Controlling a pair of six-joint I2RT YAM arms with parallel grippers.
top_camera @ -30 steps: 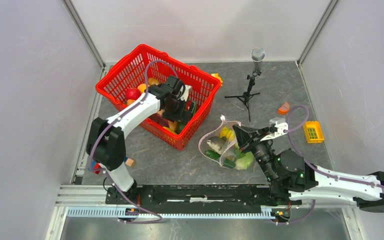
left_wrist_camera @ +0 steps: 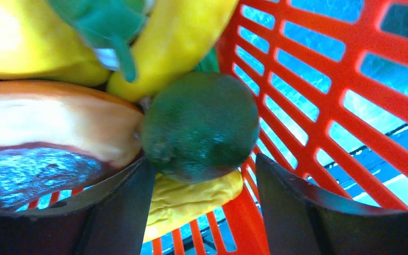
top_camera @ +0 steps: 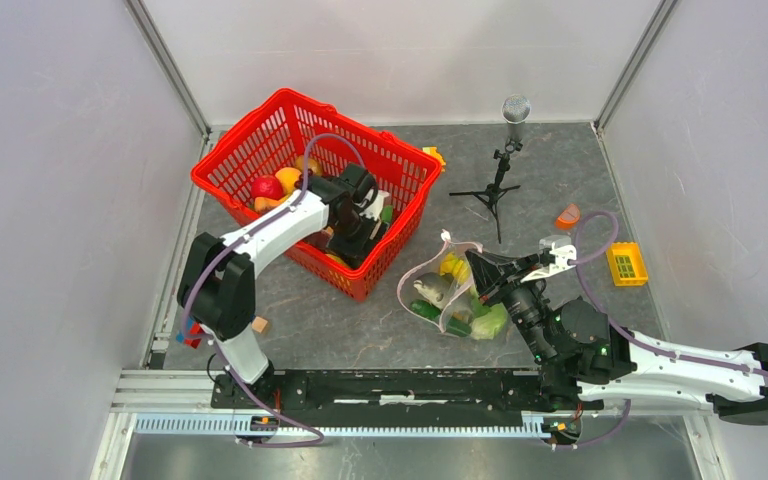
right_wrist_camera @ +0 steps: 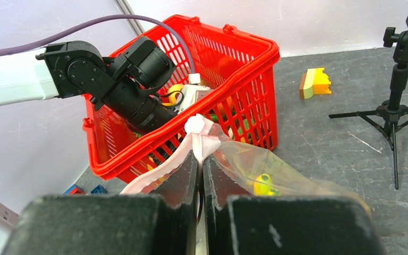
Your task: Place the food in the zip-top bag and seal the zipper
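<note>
Inside the red basket (top_camera: 415,185), my left gripper stands part open, its fingertips on either side of a round dark green fruit or vegetable (left_wrist_camera: 199,125). A narrow gap shows between the right fingertip and the fruit, so it does not look gripped. On the table, the clear zip top bag (top_camera: 410,287) gapes toward the basket, with a fish, green vegetables and yellow food inside. My right gripper is shut on the bag's pinkish top edge (right_wrist_camera: 204,142) and holds it up.
Around the green fruit lie a banana (left_wrist_camera: 175,42), a yellow item (left_wrist_camera: 191,204) and a brown-and-white food piece (left_wrist_camera: 48,127). The basket's slatted wall (left_wrist_camera: 319,95) is close on the right. A tripod (top_camera: 495,190) and yellow crate (top_camera: 627,264) stand farther right.
The left arm has shifted slightly right inside the basket. The right arm and the bag have stayed still.
</note>
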